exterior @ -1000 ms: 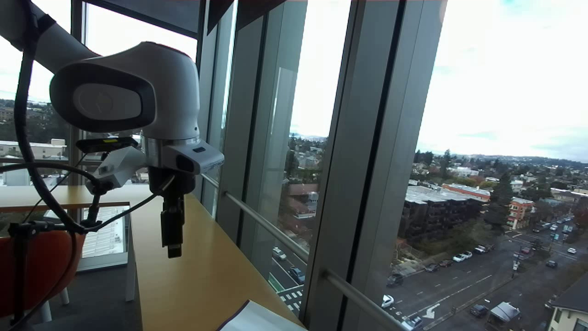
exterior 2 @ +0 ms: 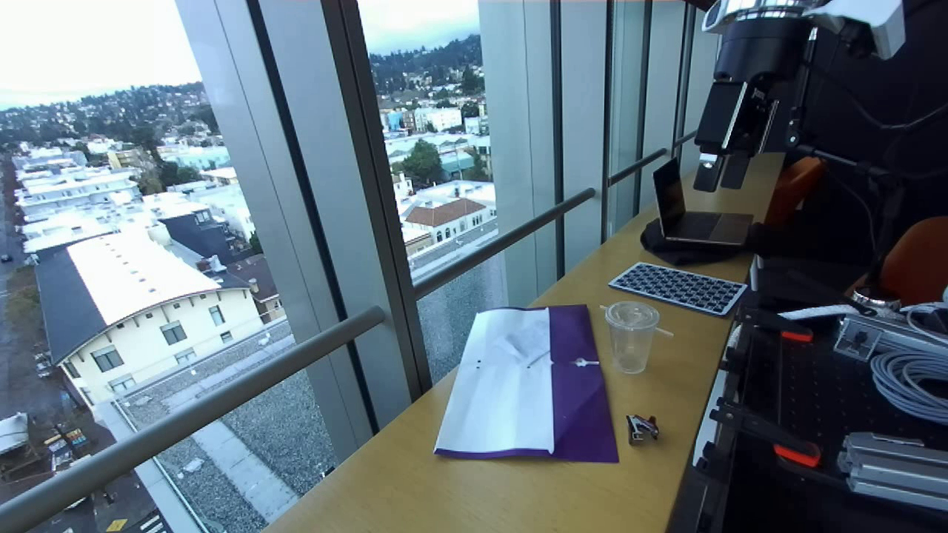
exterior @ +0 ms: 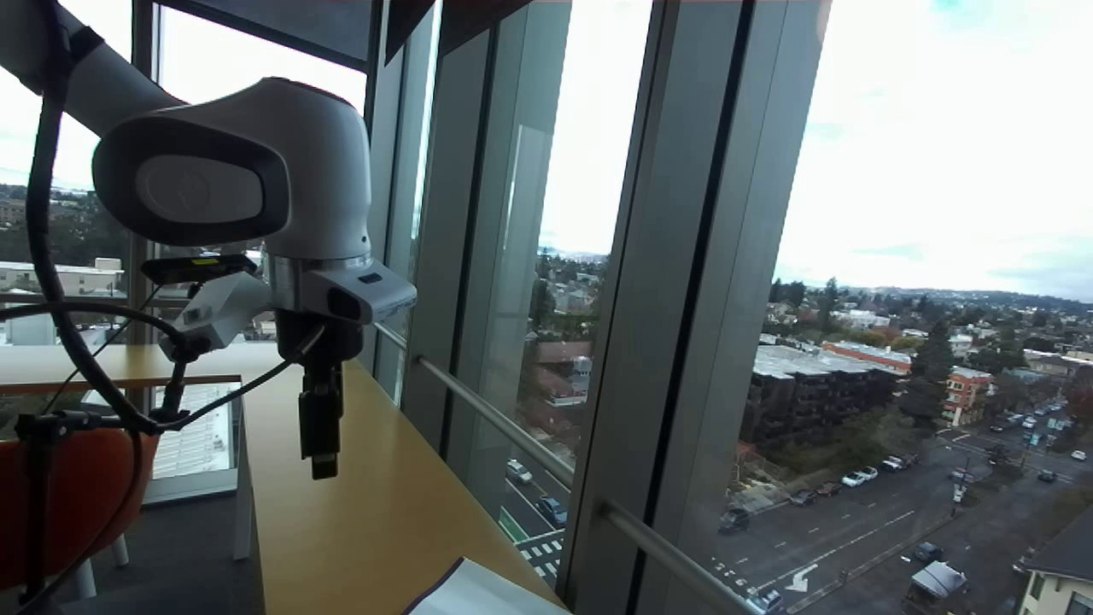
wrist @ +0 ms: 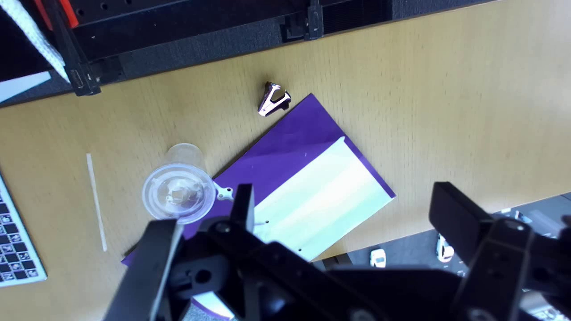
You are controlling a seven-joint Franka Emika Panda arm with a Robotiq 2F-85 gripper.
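Note:
My gripper is open in the wrist view, its fingers wide apart with nothing held between them. It hangs pointing down, high over the table, seen also in exterior view 1 [exterior: 324,466] and at the upper right of exterior view 2 [exterior 2: 721,175]. A clear plastic cup [exterior 2: 632,342] stands upright beside a purple folder [exterior 2: 582,404] with white paper [exterior 2: 498,400] on it. Near the folder's corner lies a small metal staple remover [wrist: 274,99]. A thin white straw [wrist: 96,202] rests left of the cup in the wrist view. The gripper partly covers the folder there.
A white-framed keyboard [exterior 2: 680,287] and an open laptop [exterior 2: 706,226] sit farther along the table. Windows and a metal rail [exterior 2: 506,244] border one long side; a black bench with clamps [exterior 2: 773,435] borders the other. The cup and staple remover lie right of the folder in exterior view 2.
The arm and gripper look unmoved in exterior view 1. Only cars on the street outside have shifted.

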